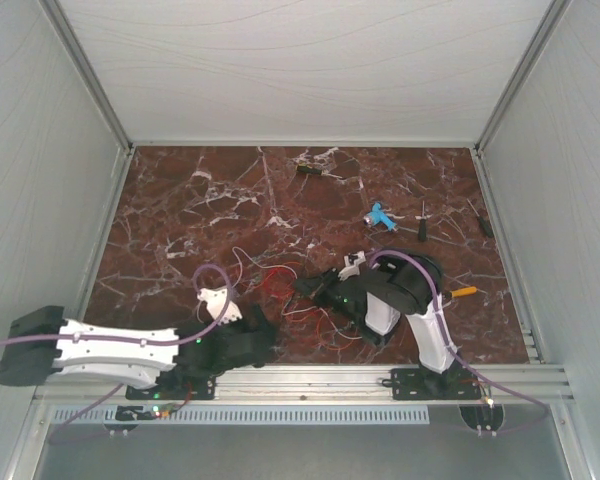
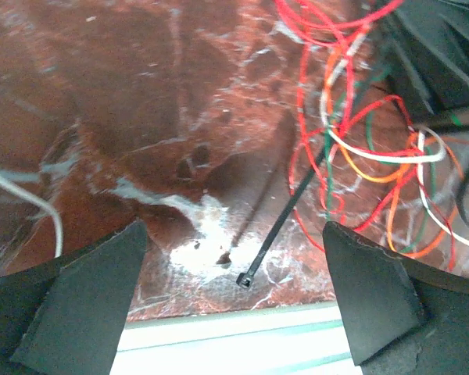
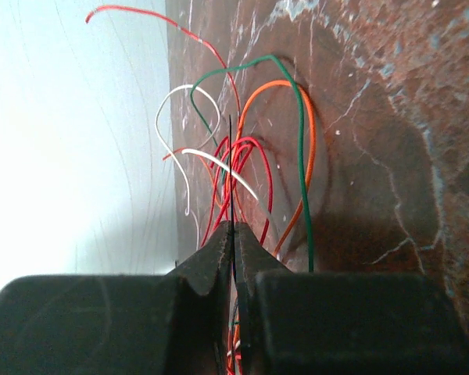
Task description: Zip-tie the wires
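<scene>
A loose bundle of red, white, orange and green wires lies on the marble table near its front edge, also seen ahead of the right gripper in the right wrist view. A black zip tie point(image 2: 277, 226) runs diagonally from the bundle, its head toward the front edge. My left gripper stands open above the zip tie's head end, nothing between its fingers. My right gripper is shut at the bundle, with a thin black strand at its tips; whether it is held is unclear.
A screwdriver point(image 1: 310, 170) lies at the back, a blue tool point(image 1: 378, 218) and further screwdrivers at the right. The back and left of the table point(image 1: 190, 200) are largely clear. The front metal rail point(image 1: 300, 380) borders the work area.
</scene>
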